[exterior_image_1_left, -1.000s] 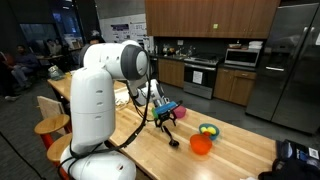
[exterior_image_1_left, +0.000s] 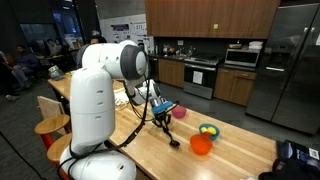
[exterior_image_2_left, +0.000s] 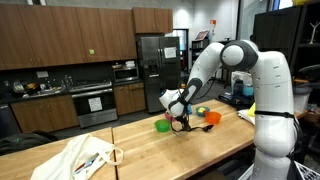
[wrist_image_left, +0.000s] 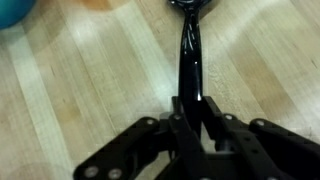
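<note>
A black long-handled utensil (wrist_image_left: 190, 58), perhaps a ladle or spoon, runs up from between the fingers in the wrist view. My gripper is shut on its handle. In exterior view 1 the utensil's dark head (exterior_image_1_left: 174, 144) hangs at or just above the wooden table, and I cannot tell whether it touches. The gripper (exterior_image_1_left: 160, 122) is over the table, to the left of an orange bowl (exterior_image_1_left: 201, 144). The far end of the utensil is cut off at the top of the wrist view.
A blue bowl (exterior_image_1_left: 209, 130) with colourful contents stands behind the orange one. Behind the gripper is a pink bowl (exterior_image_1_left: 179, 112); a green bowl (exterior_image_2_left: 162, 126) shows in exterior view 2. White cloth (exterior_image_2_left: 80, 154) lies at the table's other end.
The gripper and the utensil have shifted only slightly, with the utensil now held. The bowls stay where they were.
</note>
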